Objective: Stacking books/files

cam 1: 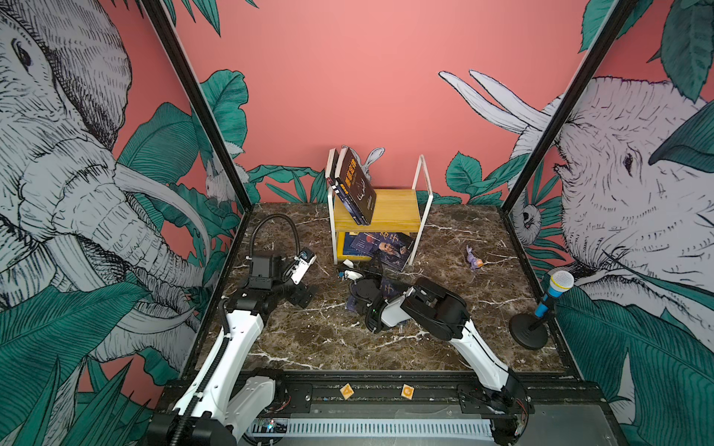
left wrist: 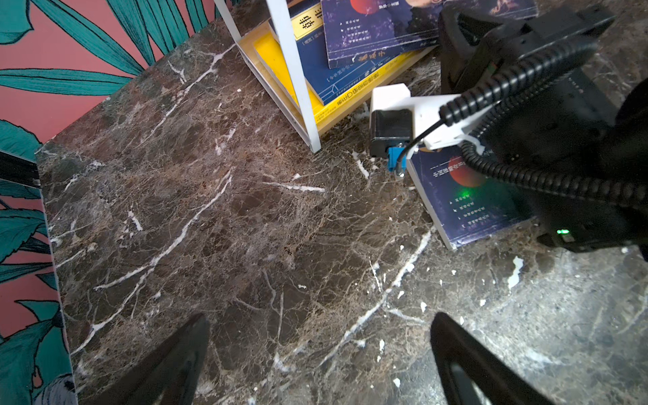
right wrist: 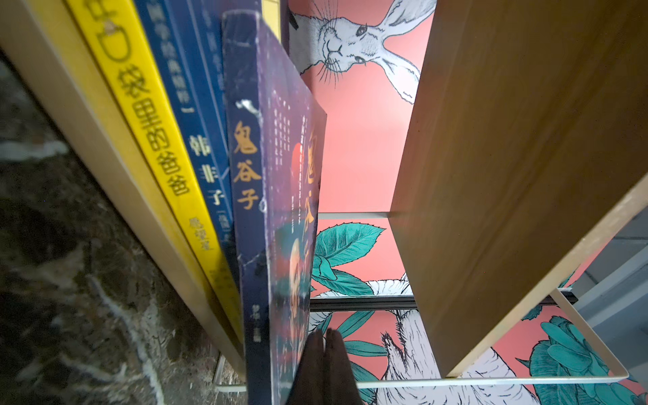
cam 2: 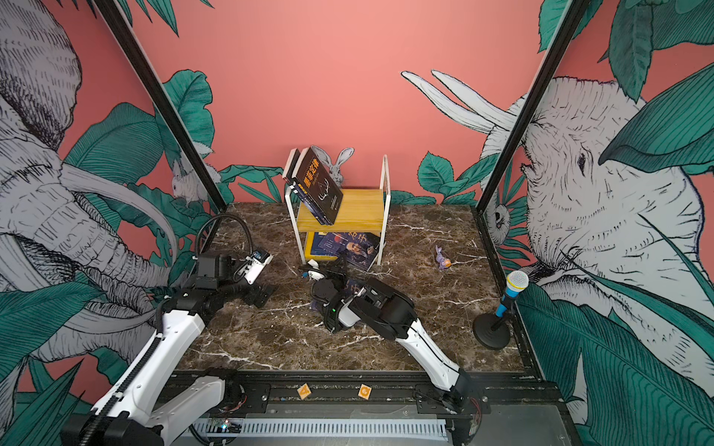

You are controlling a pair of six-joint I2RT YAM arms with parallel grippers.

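A dark blue book (right wrist: 251,202) lies on top of a blue book (right wrist: 192,114) and a yellow book (right wrist: 145,128) on the lower shelf, jutting out over the front. Beside its cover, in the right wrist view, my right gripper has its fingers together with nothing between them; the book is outside them. Another dark blue book (left wrist: 472,209) lies on the table, partly under the right arm. My left gripper stands open and empty over bare marble, to the left of the books. Two books (cam 1: 355,187) lean on the upper shelf's left side.
The shelf rack's upper board (right wrist: 526,155) hangs above the lower books, limiting height. A small purple figure (cam 1: 473,258) lies right of the rack, and a microphone on a stand (cam 1: 550,293) is farther right. The table's left-front area is open.
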